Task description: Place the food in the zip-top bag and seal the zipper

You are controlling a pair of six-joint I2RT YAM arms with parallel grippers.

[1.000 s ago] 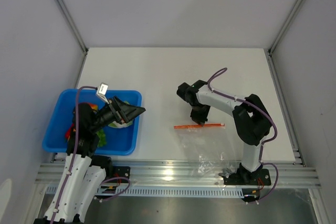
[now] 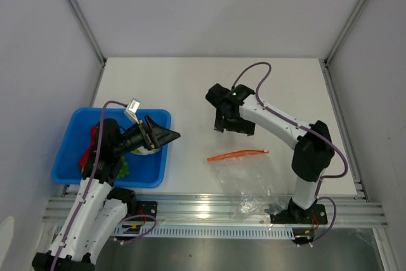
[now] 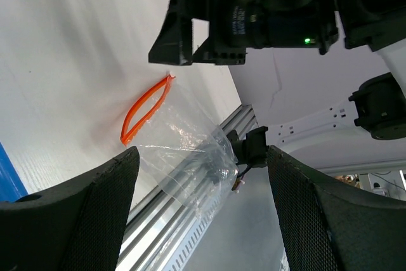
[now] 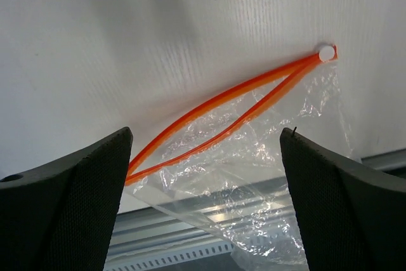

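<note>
A clear zip top bag (image 2: pixel 247 179) lies flat toward the table's front edge, its orange zipper (image 2: pixel 238 155) facing the back. In the right wrist view the zipper's two orange strips (image 4: pixel 219 98) bow apart in the middle, and a white slider (image 4: pixel 326 53) sits at one end. My right gripper (image 2: pixel 235 129) is open and empty, above and just behind the zipper. My left gripper (image 2: pixel 170 136) hovers by the blue bin's right edge, fingers parted, nothing between them. Inside the bin are a red food item (image 2: pixel 88 150), a green one (image 2: pixel 123 168) and a pale one (image 2: pixel 144 151), partly hidden by the left arm.
The blue bin (image 2: pixel 155 168) stands at the table's left. Bare white table (image 2: pixel 190 87) stretches behind and between the arms. The bag's lower end overhangs the metal rail (image 2: pixel 203 204) at the front.
My right gripper has lifted back from the zipper, and its fingers have spread apart. The bag has shifted slightly left. My left gripper has moved a little to the right.
</note>
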